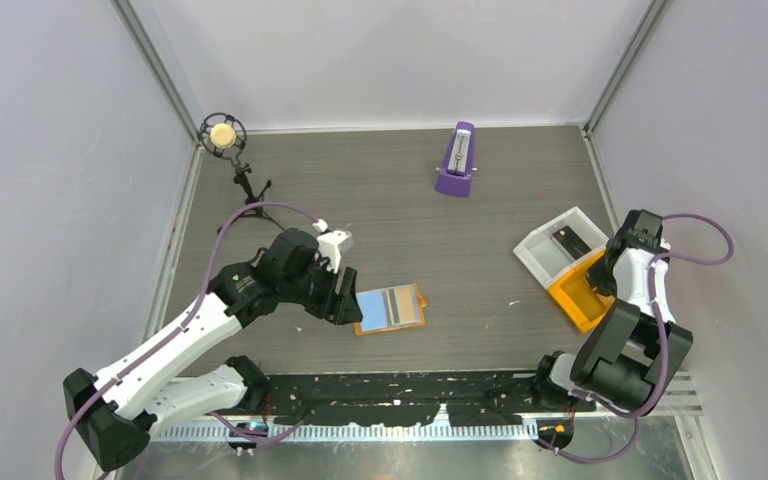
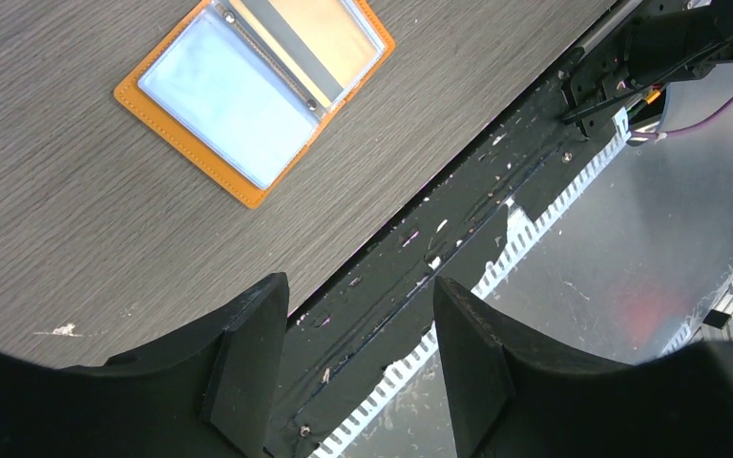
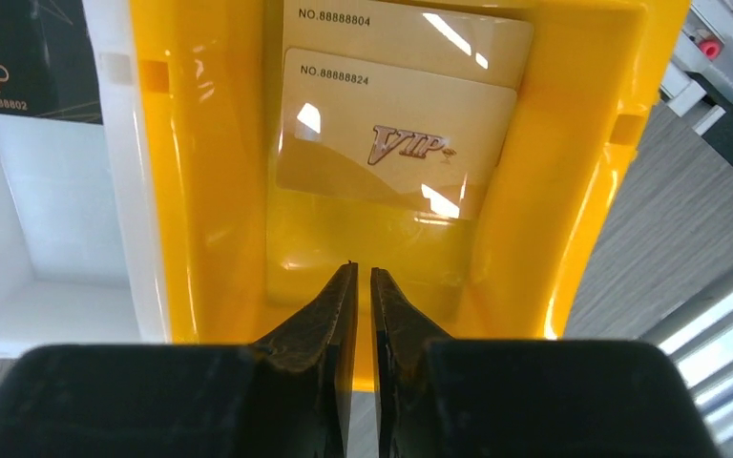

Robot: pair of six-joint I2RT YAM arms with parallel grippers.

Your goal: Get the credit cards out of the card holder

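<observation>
The orange card holder (image 1: 390,310), with blue and tan inserts and a zip strip, lies flat near the table's front middle. My left gripper hangs open above and beside it, empty. At the right, in the yellow tray (image 3: 573,219), lie two gold VIP cards (image 3: 372,172); a black card (image 3: 29,67) is in the white tray (image 3: 57,210) beside it. My right gripper is over the yellow tray, fingertips close together but slightly apart, no card seen between them.
A purple metronome (image 1: 455,165) stands at the back middle. A black stand with a yellow disc (image 1: 223,135) is at back left. The middle of the table is clear.
</observation>
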